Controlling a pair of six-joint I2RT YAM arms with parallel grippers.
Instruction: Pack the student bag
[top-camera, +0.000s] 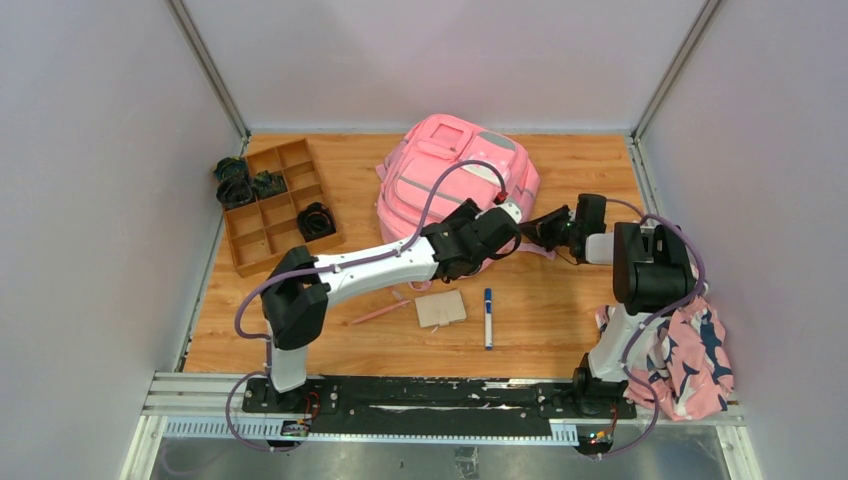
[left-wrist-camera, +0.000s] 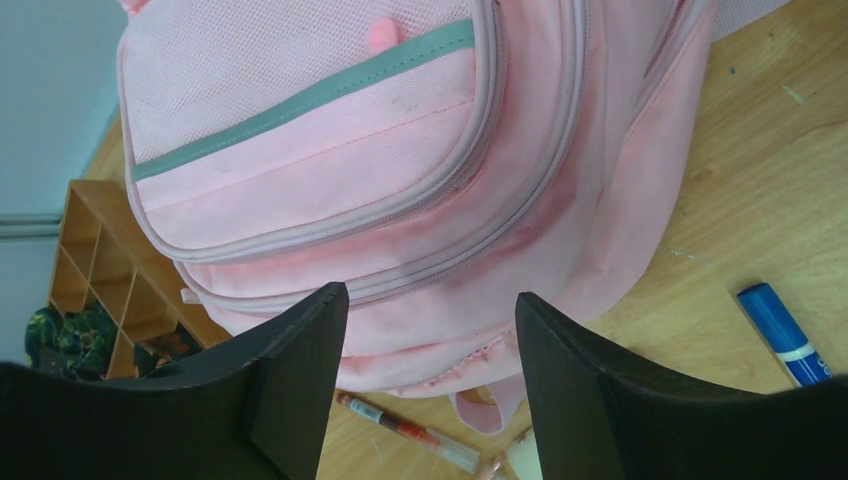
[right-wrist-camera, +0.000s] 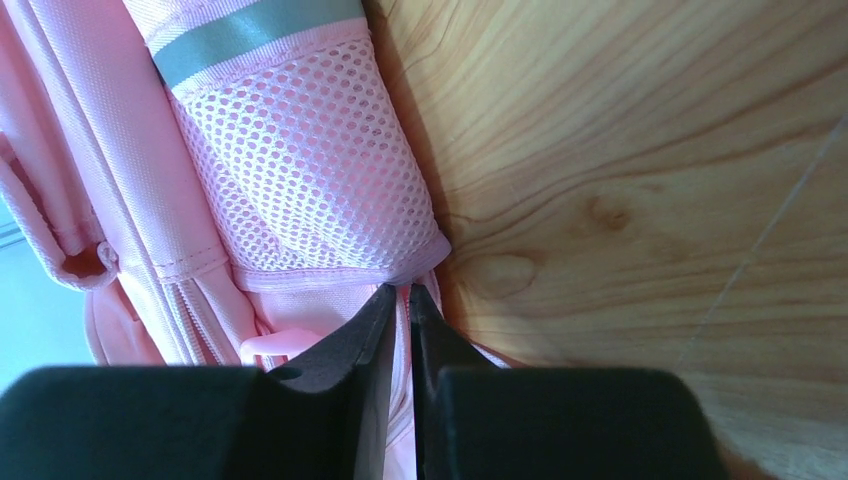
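The pink student bag (top-camera: 430, 185) lies at the back middle of the table, with its zippered front pocket (left-wrist-camera: 330, 185) visible from the left wrist. Over the bag's right side is my left gripper, fingers apart and nothing gripped. At the bag's lower right edge my right gripper has its fingertips nearly together, by the mesh side pocket (right-wrist-camera: 310, 170). Pink fabric shows in the narrow gap, but whether it is pinched is unclear. In front lie a beige notebook (top-camera: 440, 308), a blue-and-white marker (top-camera: 488, 320) and a reddish pen (top-camera: 380, 312).
A wooden divided tray (top-camera: 246, 240) at the left holds dark items, including a black coil (top-camera: 316, 221). Patterned pink cloth (top-camera: 695, 365) is heaped at the front right beside the right arm. The table right of the marker is otherwise bare.
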